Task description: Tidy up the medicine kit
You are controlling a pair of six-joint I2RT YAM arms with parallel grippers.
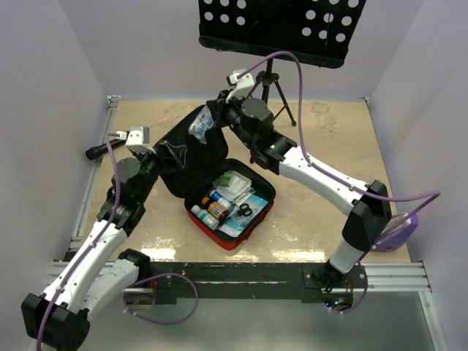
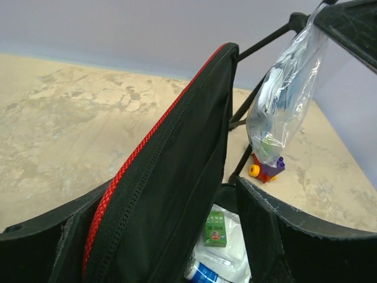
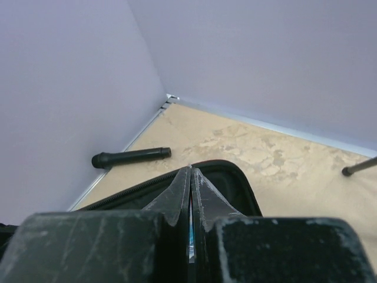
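Observation:
The medicine kit [image 1: 228, 246] is a black case with red trim, filled with bottles, scissors and packets. Its raised lid [image 2: 194, 153] stands between the fingers of my left gripper [image 1: 179, 156], which are spread wider than the lid's edge; whether one finger touches it, I cannot tell. My right gripper [image 1: 216, 110] is shut on a clear plastic bag [image 1: 200, 124] with white and blue contents. In the left wrist view, the bag hangs from the right fingers [image 2: 353, 23]. The right wrist view shows the closed fingertips, with only a sliver of the bag below.
A black stand [image 1: 267, 77] rises behind the kit, close to the right arm. A dark cylinder [image 3: 132, 157] lies by the left wall. One toy of coloured blocks [image 2: 267, 169] sits beyond the lid. At the right edge lies a purple object [image 1: 395, 234]. Table room is free right of the kit.

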